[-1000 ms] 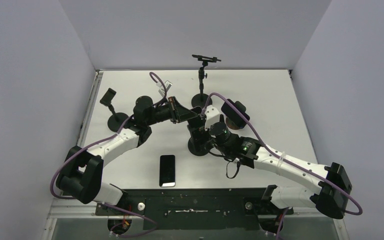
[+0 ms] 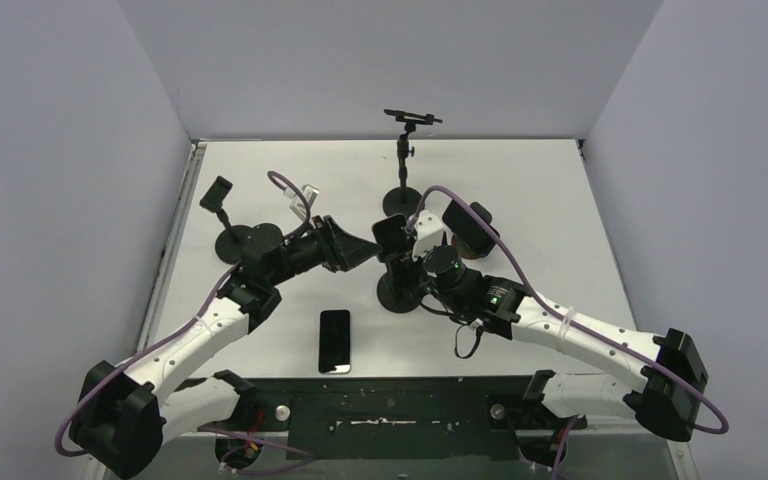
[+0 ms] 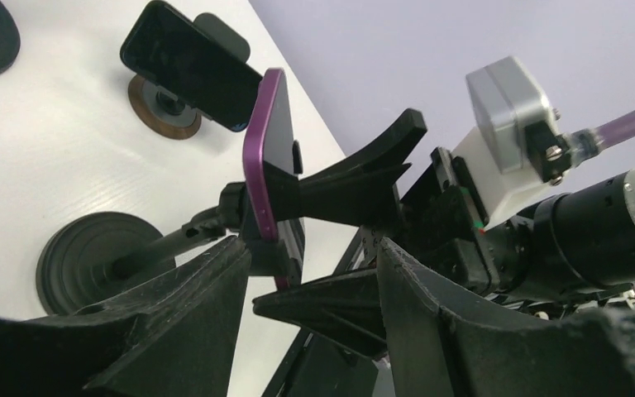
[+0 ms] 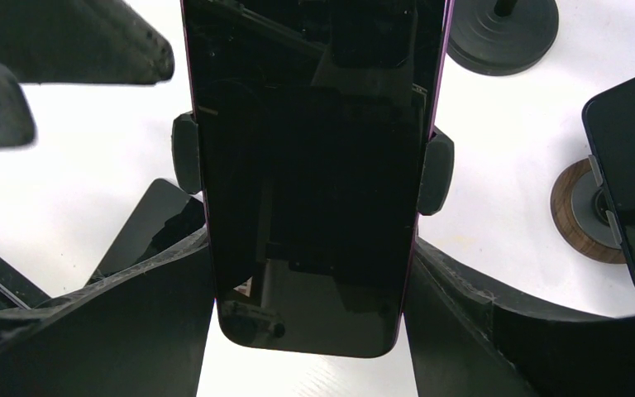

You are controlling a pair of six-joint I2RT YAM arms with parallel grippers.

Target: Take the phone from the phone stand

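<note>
A phone with a purple edge sits upright in the central stand (image 2: 398,295); in the right wrist view its dark screen (image 4: 306,174) fills the middle. My right gripper (image 2: 405,268) has its fingers around the phone's sides at the holder, in the left wrist view one above and one below; whether they press on it I cannot tell. My left gripper (image 2: 355,250) is open just left of the phone, with nothing between its fingertips.
A phone (image 2: 335,340) lies flat at the front. Other stands stand at left (image 2: 231,243), at back (image 2: 403,200) and at right, the last holding a phone (image 3: 190,62). The front right of the table is largely under my right arm.
My left gripper and arm have moved to the front and left, away from the top of the phone. The right arm has shifted very slightly.
</note>
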